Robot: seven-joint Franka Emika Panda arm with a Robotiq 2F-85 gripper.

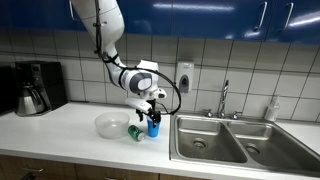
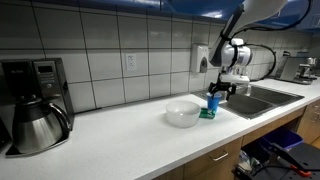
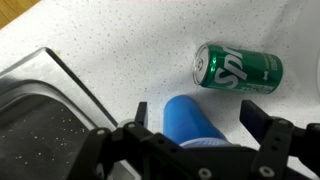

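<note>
A blue cup or bottle (image 1: 153,128) with a pale top stands on the white counter beside the sink. My gripper (image 1: 150,107) is right over it. In the wrist view the blue thing (image 3: 186,117) shows between my fingers, which stand wide apart; its lower part in that view is hidden by the gripper. I cannot tell whether either finger touches it. A green Sprite can (image 3: 238,69) lies on its side close by, outside the fingers. In the second exterior view the blue thing (image 2: 214,102) is next to the can, below the gripper.
A white bowl (image 1: 112,125) stands left of the can. The steel sink (image 1: 228,140) lies to the right, its edge (image 3: 70,80) close to the gripper. A coffee maker (image 2: 38,105) is at the counter's far end. Much of the left counter is clear.
</note>
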